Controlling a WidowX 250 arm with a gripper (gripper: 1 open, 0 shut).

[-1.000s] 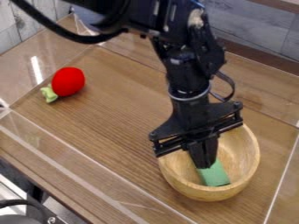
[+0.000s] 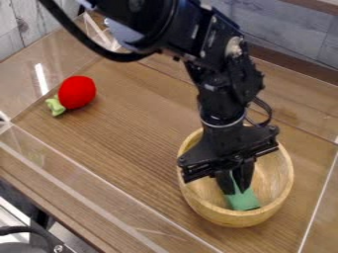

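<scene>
A wooden bowl (image 2: pixel 270 203) sits at the right front of the table. My black gripper (image 2: pixel 227 170) reaches down into it, its fingertips at a green block (image 2: pixel 242 201) lying inside. The gripper partly covers the block, and whether the fingers touch it is hard to tell.
A red tomato-like object (image 2: pixel 77 91) with a small green piece (image 2: pixel 54 106) beside it lies at the left. The wooden table (image 2: pixel 113 158) is mostly clear between them. A black cable crosses the lower left corner.
The gripper's fingers have opened slightly within the bowl, over the green block.
</scene>
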